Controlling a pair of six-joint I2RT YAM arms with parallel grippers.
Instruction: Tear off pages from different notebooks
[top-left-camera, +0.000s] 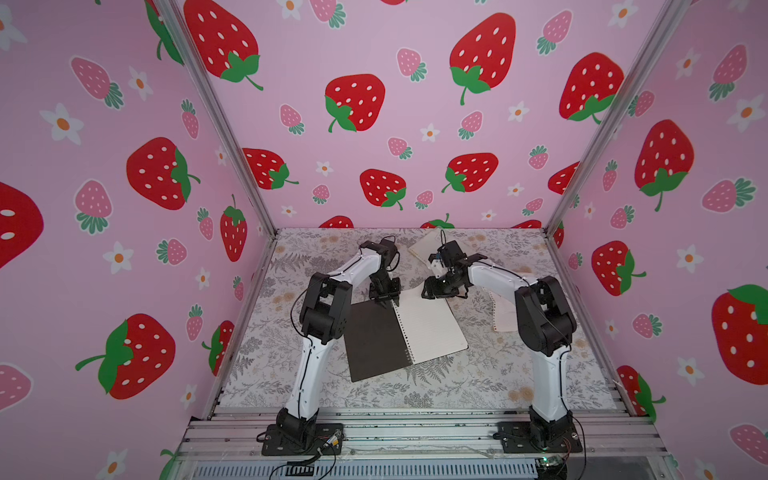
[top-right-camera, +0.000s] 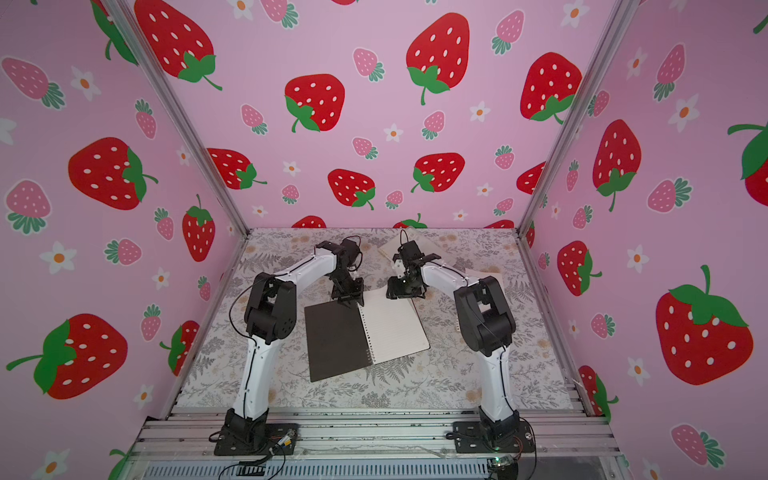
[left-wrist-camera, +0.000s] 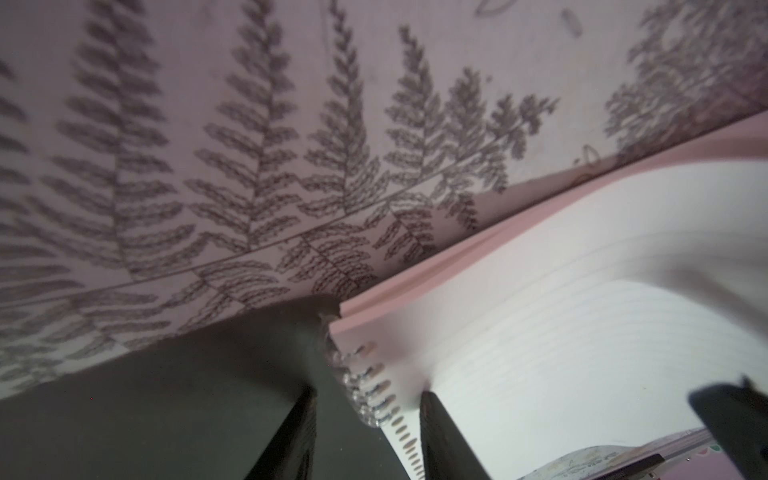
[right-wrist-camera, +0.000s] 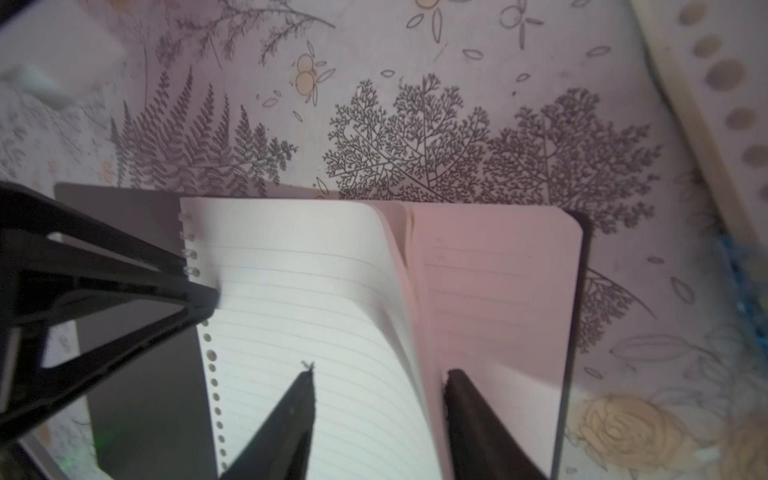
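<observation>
An open spiral notebook with a dark cover and lined white pages lies mid-table. My left gripper is down at the top of the spiral binding, shut on it. My right gripper stands part open over the page's outer side, one finger beside the lifted, curved page edge. Beneath the lifted pages, further lined pages show in pinkish light in the right wrist view. I cannot tell whether that edge is between the fingertips or just touching one.
Another notebook lies behind at the back centre, and loose torn-out paper lies to the right, partly under the right arm. The table's left side and front strip are clear of objects.
</observation>
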